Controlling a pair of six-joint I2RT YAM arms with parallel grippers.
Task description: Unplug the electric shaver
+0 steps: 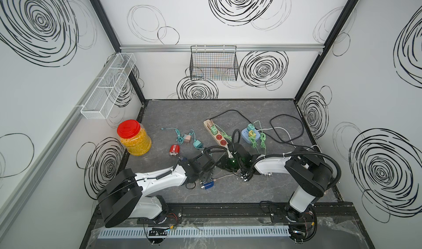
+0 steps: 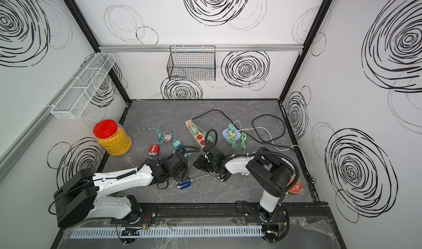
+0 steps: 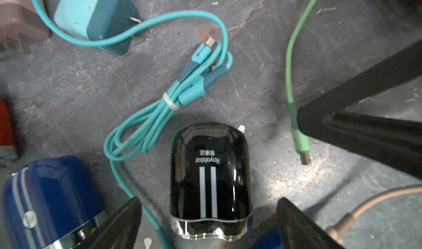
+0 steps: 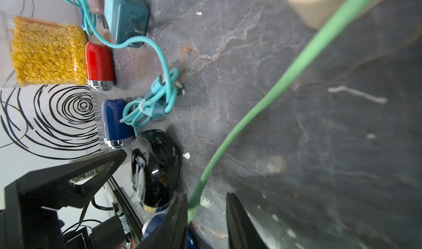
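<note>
In the left wrist view a black shaver [image 3: 211, 178] lies under my open left gripper, with a blue shaver [image 3: 52, 196] to its left and another blue one partly hidden below. A green cable [image 3: 291, 64] runs to a plug near the right gripper's body; a pink cable [image 3: 378, 200] has its connector [image 3: 340, 224] near my left fingers. In the right wrist view my right gripper is open over the green cable's lower end, with the black shaver [image 4: 156, 169] beside it. Whether any shaver is plugged in is unclear.
A cream power strip [image 1: 210, 128], a blue socket block [image 2: 230, 134], teal chargers [image 1: 197, 144], a red shaver [image 1: 174, 150] and a jar [image 1: 134, 139] stand around. The back of the table is mostly clear apart from cables.
</note>
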